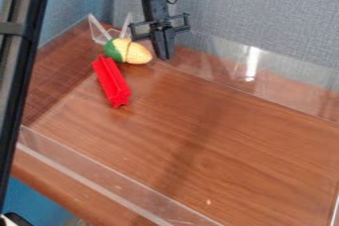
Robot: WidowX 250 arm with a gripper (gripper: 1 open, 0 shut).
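Note:
My black gripper (163, 42) hangs at the back of the wooden surface, shut, with nothing seen between its fingers. Just to its lower left lies a yellow toy with a green band (133, 52), like a corn cob. A red oblong object (113, 81) lies in front of that toy. A clear, whitish item (103, 34) is at the back left beside the yellow toy.
The wooden surface (212, 151) is bordered by low clear walls and is free in the middle and right. A dark vertical bar crosses the left of the view.

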